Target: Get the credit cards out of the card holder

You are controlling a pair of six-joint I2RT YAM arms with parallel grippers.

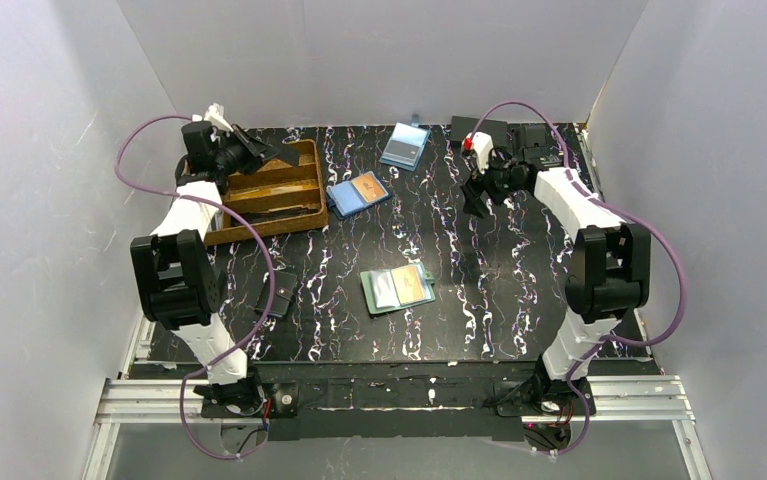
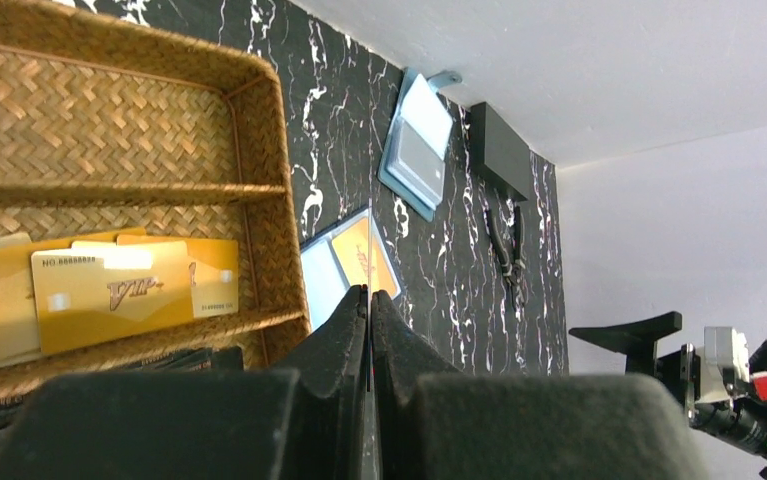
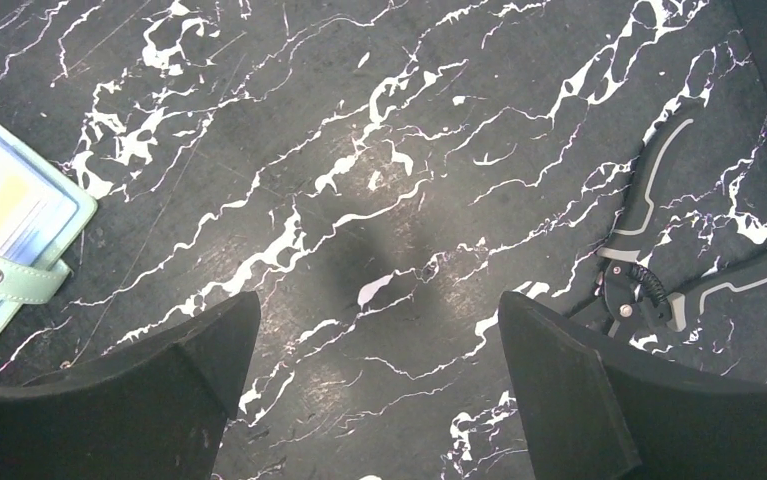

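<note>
Three open card holders lie on the table: a blue one (image 1: 347, 198) with an orange card beside the basket, a light blue one (image 1: 402, 147) at the back, a green one (image 1: 397, 288) at front centre with a yellow card. A dark closed holder (image 1: 277, 296) lies front left. Gold cards (image 2: 109, 300) lie in a compartment of the woven basket (image 1: 318, 215). My left gripper hangs above the basket's right end, shut, a thin card showing between its fingers. My right gripper stands open over bare table at the right, the green holder at its left view's edge.
Pliers (image 3: 649, 190) lie under the right arm, near a black box (image 2: 499, 150) at the back right. Free marble table (image 1: 459, 250) stretches between the holders and the right arm.
</note>
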